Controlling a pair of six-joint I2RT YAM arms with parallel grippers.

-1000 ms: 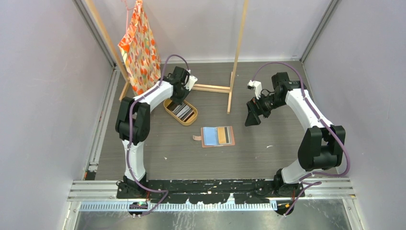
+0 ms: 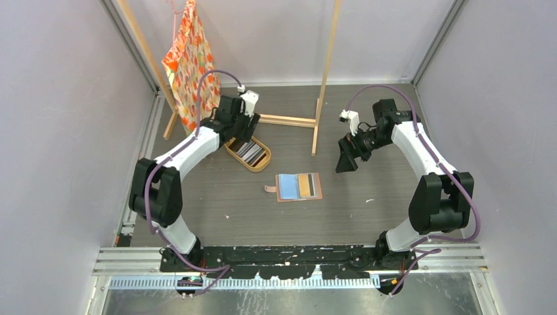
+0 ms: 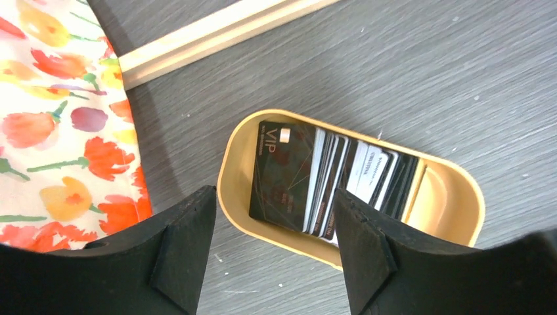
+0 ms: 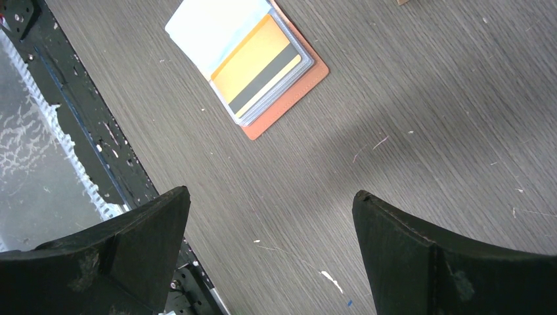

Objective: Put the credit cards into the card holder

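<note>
An oval wooden tray [image 3: 456, 216] holds a row of credit cards [image 3: 282, 177], the leftmost a black VIP card. My left gripper hangs above it with fingers apart, nothing visible between them. The open card holder [image 2: 289, 187], pink-brown with clear sleeves and a yellow card [image 4: 253, 62], lies in the middle of the table. My right gripper stands open to the right of the holder, above bare table.
Orange floral cloth [image 2: 190, 65] hangs from a wooden rack [image 2: 289, 121] left of and behind the tray. The front and right of the table [image 2: 355, 203] are mostly clear.
My left arm has bent back at its base and lifted its gripper slightly away from the tray. The right arm, tray and holder look unchanged.
</note>
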